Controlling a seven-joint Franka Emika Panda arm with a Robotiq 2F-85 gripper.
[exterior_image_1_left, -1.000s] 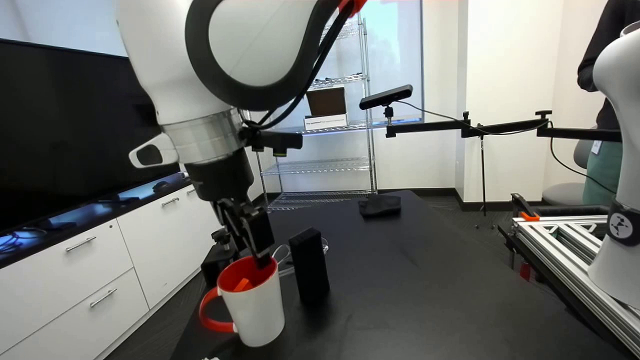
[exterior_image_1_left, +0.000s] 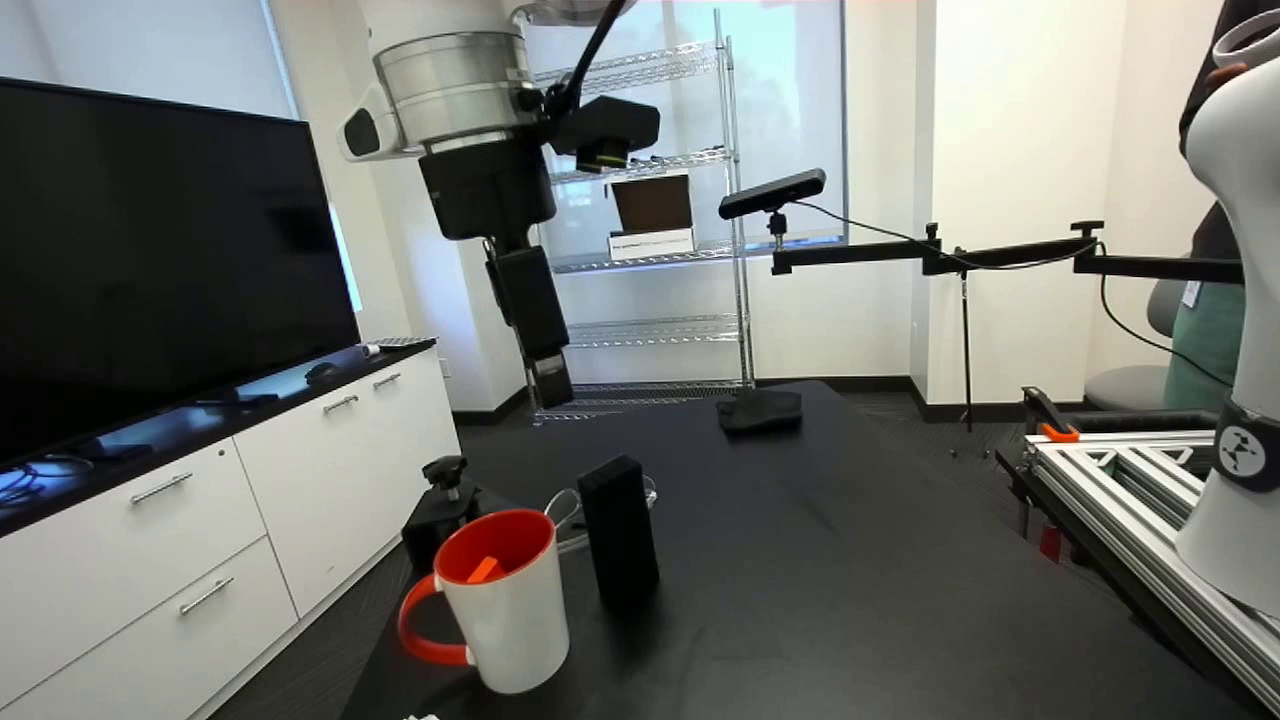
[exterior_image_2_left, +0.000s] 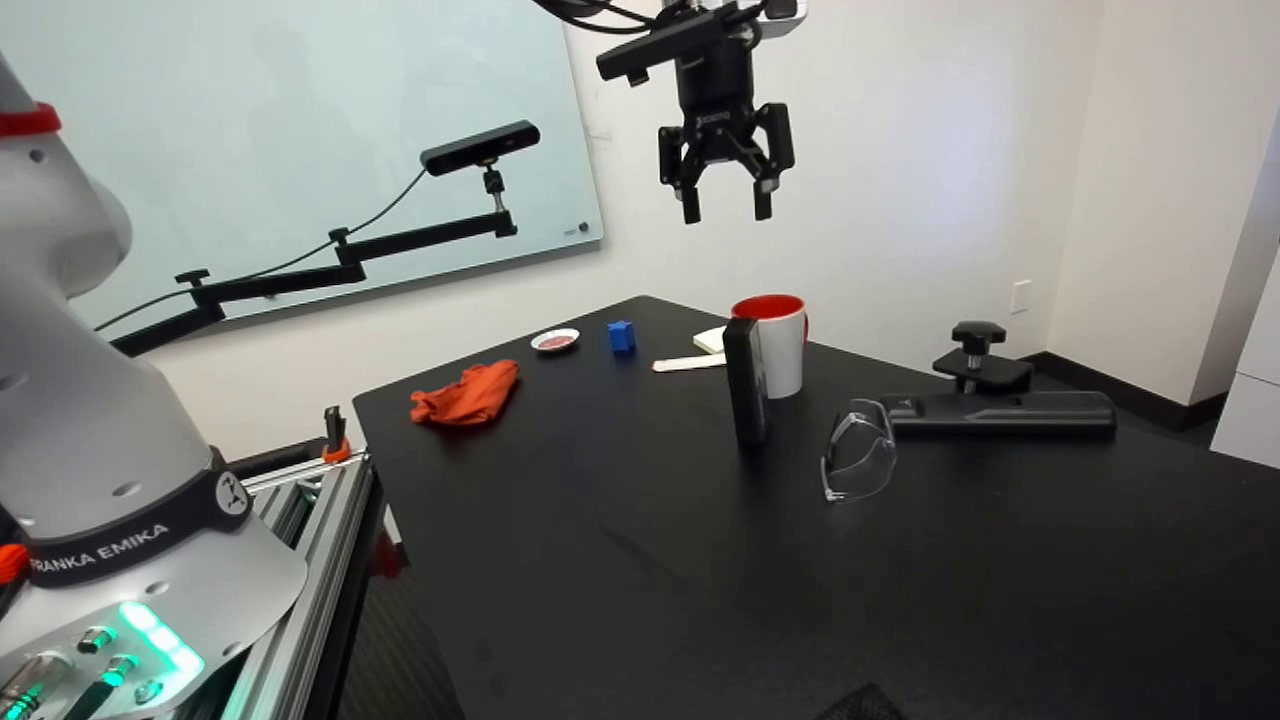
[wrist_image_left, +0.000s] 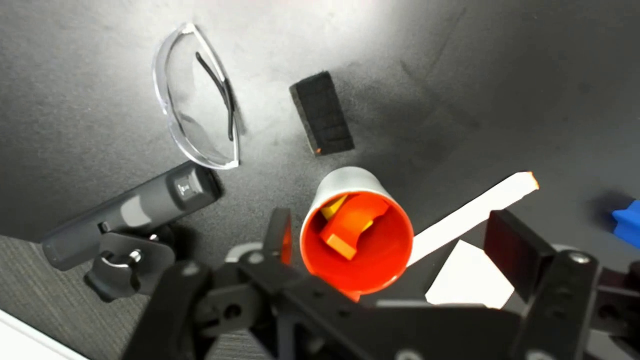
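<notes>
High above the table my gripper (exterior_image_2_left: 726, 206) stands open, its two fingers well apart and empty. The wrist view looks down past the fingers onto a white mug (wrist_image_left: 358, 240) with a red inside and red handle. Inside the mug lie an orange block (wrist_image_left: 354, 227) and some yellow piece (wrist_image_left: 333, 207) partly hidden by it. The mug stands upright on the black table (exterior_image_2_left: 576, 540), clear of the fingers. Beside it a black block (exterior_image_2_left: 745, 382) stands on end.
Clear safety glasses (exterior_image_2_left: 860, 450) and a black clamp device (exterior_image_2_left: 1002, 402) lie near the mug. A white strip (wrist_image_left: 474, 211), a blue piece (exterior_image_2_left: 620, 336), a small dish (exterior_image_2_left: 554, 341) and an orange cloth (exterior_image_2_left: 468, 394) are also on the table. Much of the table is bare.
My gripper has risen from the mug's rim to high above the table. The mug, the orange block inside it and the black block stay where they were.
</notes>
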